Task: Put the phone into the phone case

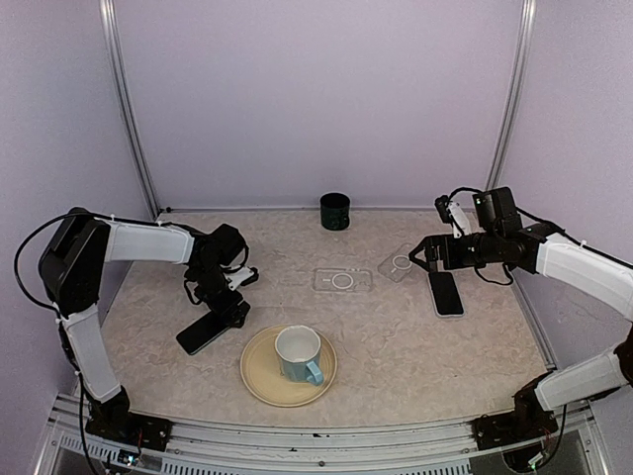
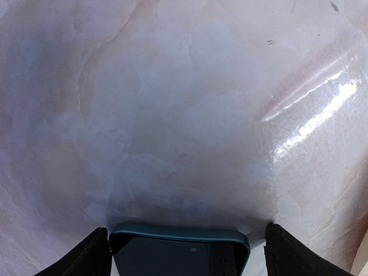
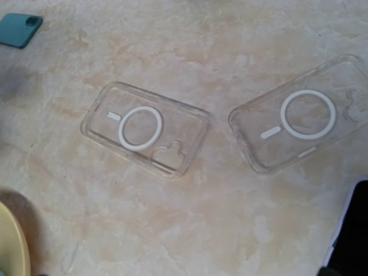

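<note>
A dark teal phone lies on the table at the left, with my left gripper low over its far end; in the left wrist view its top sits between the part-open fingers. Two clear cases with white rings lie in the middle, one lengthwise, the other tilted beside it; both show in the right wrist view. A second phone lies dark side up at the right, beneath my right gripper, which is open and empty.
A yellow plate holding a blue mug sits at the front middle, close to the left phone. A dark green cup stands at the back. The front right of the table is clear.
</note>
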